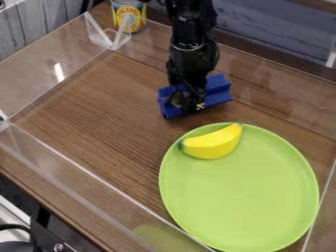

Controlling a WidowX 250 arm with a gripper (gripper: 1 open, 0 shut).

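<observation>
The black gripper (187, 91) reaches down from the top centre over a blue object (214, 93), with its fingers at or around that object's middle. The dark fingers overlap, so how far they are open cannot be made out. Below, a yellow banana (211, 143) lies on the upper left part of a large green plate (239, 202), apart from the blue object.
A can (129, 16) stands at the back left, just outside the clear-walled wooden tray floor (92, 128). The left and middle of the wooden surface are open, and a dark blue-grey wall runs along the back right.
</observation>
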